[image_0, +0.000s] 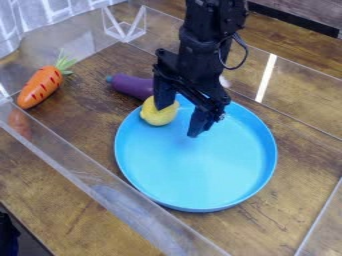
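Observation:
The black gripper (187, 90) hangs over the upper part of a blue plate (195, 172), its fingers spread apart. A yellow rounded object (156, 114) sits at the plate's upper-left, just under the left finger, which partly hides it. I cannot tell whether the finger touches it. Behind it, a purple eggplant (128, 86) lies on the wooden surface, partly hidden by the gripper.
An orange carrot toy (43, 84) with green leaves lies at the upper left. Clear panels border the wooden table (281, 200) on several sides. The lower and right parts of the plate are empty.

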